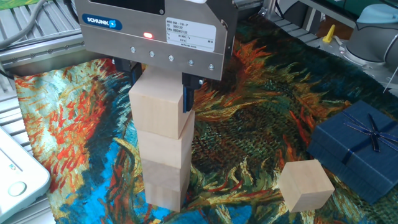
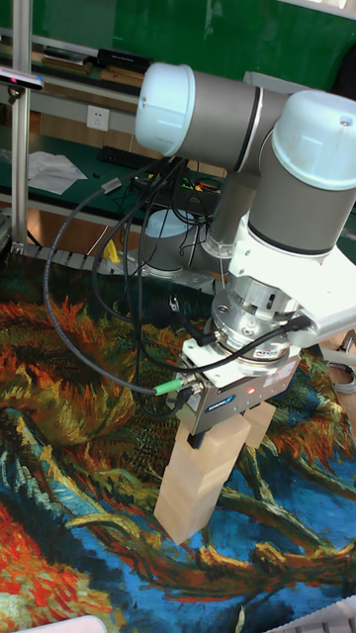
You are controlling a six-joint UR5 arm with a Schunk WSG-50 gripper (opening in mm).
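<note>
A stack of pale wooden blocks stands on the patterned cloth, seen in both views. Its top block point(image 1: 157, 113) sits slightly offset on the block below point(image 1: 163, 147); more blocks point(image 1: 163, 191) form the base. My gripper point(image 1: 161, 87) is lowered over the top block, shut on it. One dark finger point(image 1: 188, 99) lies against the block's right face, the other at its left edge; no gap shows at either side. In the other exterior view, the gripper body point(image 2: 247, 396) hangs above the stack point(image 2: 195, 486), partly hiding its upper end.
A loose wooden cube point(image 1: 306, 186) rests on the cloth to the right of the stack. Beyond it is a dark blue gift box point(image 1: 357, 146) with a ribbon. A white device point(image 1: 18, 168) stands at the left edge. Open cloth lies between stack and box.
</note>
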